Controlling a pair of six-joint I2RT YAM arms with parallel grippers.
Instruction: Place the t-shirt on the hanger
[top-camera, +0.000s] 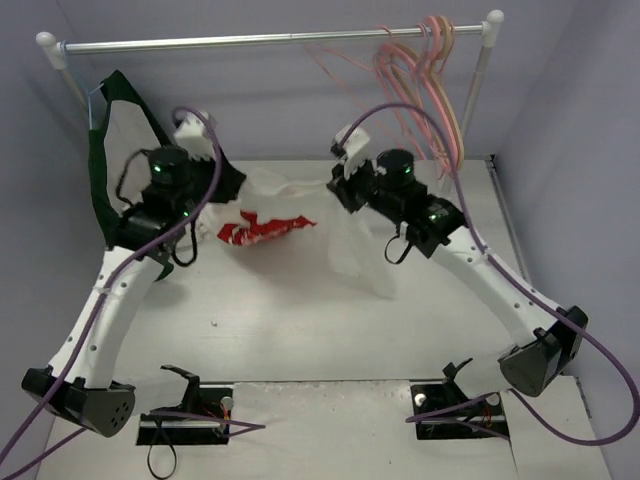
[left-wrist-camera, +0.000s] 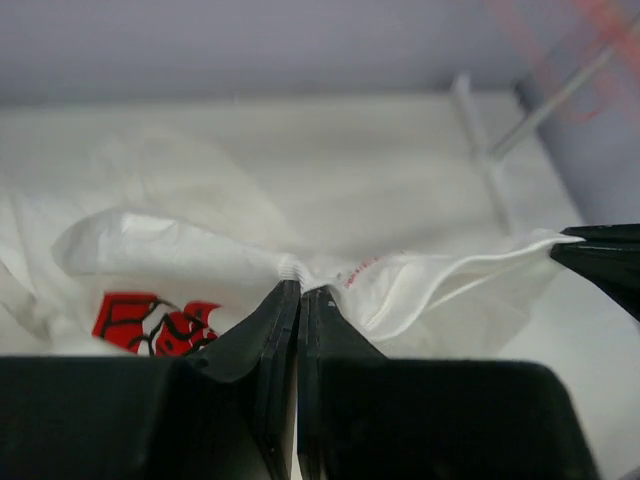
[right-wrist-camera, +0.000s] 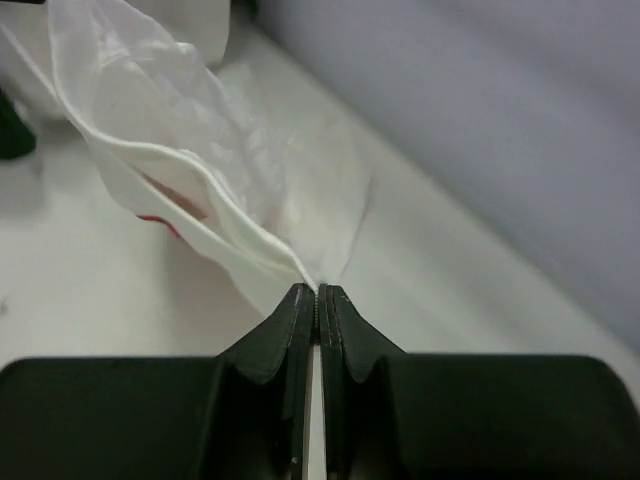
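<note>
A white T-shirt (top-camera: 345, 240) with a red print (top-camera: 265, 230) hangs between my two grippers in the top view, blurred and foreshortened. My left gripper is shut on the shirt's cloth near some small red lettering at the collar. Another stretch of the edge is pinched by my right gripper, and the hem line runs from it up to the left. In the top view, the left gripper (top-camera: 238, 185) and right gripper (top-camera: 345, 185) are both in front of the rail. Pink hangers (top-camera: 430, 90) hang at the rail's right end.
The metal rail (top-camera: 240, 41) crosses the back. On its left hangs a white and green shirt (top-camera: 105, 190), close to my left arm. The white table (top-camera: 280, 340) is clear toward the front.
</note>
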